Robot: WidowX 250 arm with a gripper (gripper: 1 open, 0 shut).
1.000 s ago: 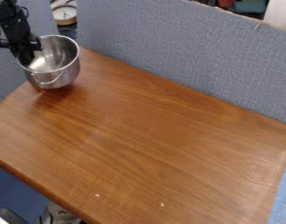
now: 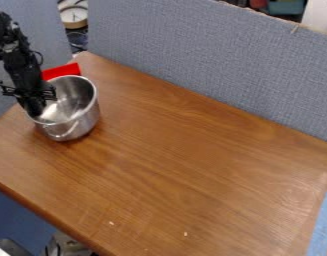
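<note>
A shiny steel pot (image 2: 75,112) sits at the left end of the wooden table. My black gripper (image 2: 40,96) is at the pot's left rim, reaching down into or over it; whether its fingers are closed on the rim cannot be made out. A red cylinder (image 2: 62,71) shows behind the pot at the table's back left.
Grey padded walls (image 2: 206,60) border the table at the back and left. The middle and right of the table are clear. A blue strip (image 2: 321,225) lies at the right edge.
The pot and my gripper have moved together toward the front of the table, lower in the view. The red object has come into sight behind the pot.
</note>
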